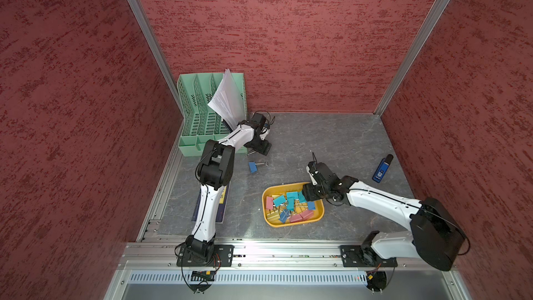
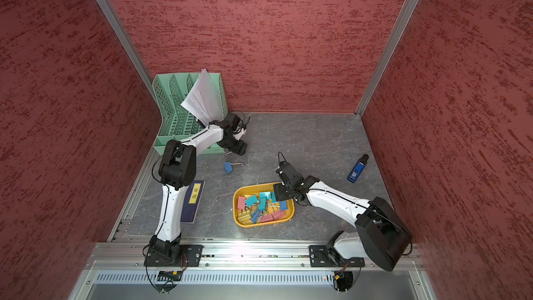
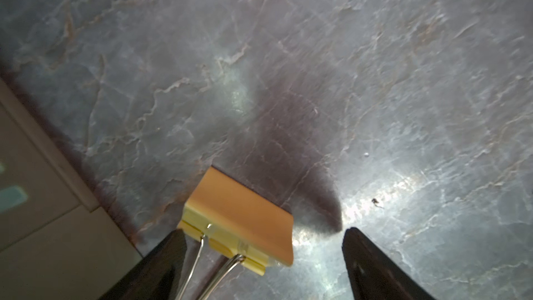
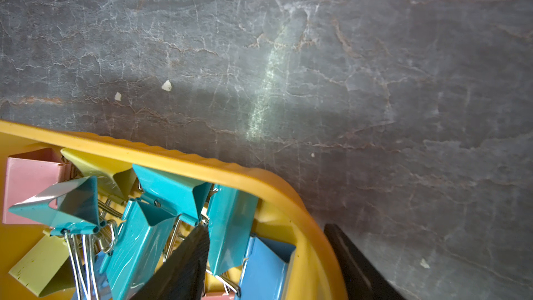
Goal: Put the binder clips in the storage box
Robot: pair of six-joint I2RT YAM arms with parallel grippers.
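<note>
The yellow storage box (image 1: 265,211) stands near the table's front, filled with several binder clips in teal, pink, yellow and blue. My right gripper is at its far right corner, fingers apart: one inside over the clips, the other outside, with the rim (image 4: 288,191) between them. Beside the green rack, my left gripper hangs open over the table. A yellow binder clip (image 3: 238,211) lies below it, nearer the left finger (image 3: 161,269); the arm hides it from above. Between box and rack lies a blue binder clip (image 1: 253,167), touched by neither gripper.
A green rack (image 1: 191,143) holding white papers (image 1: 228,100) stands at the back left, close to my left gripper. A dark blue book (image 2: 191,205) lies front left, partly under the left arm. One blue bottle (image 1: 382,168) lies far right. The back middle is clear.
</note>
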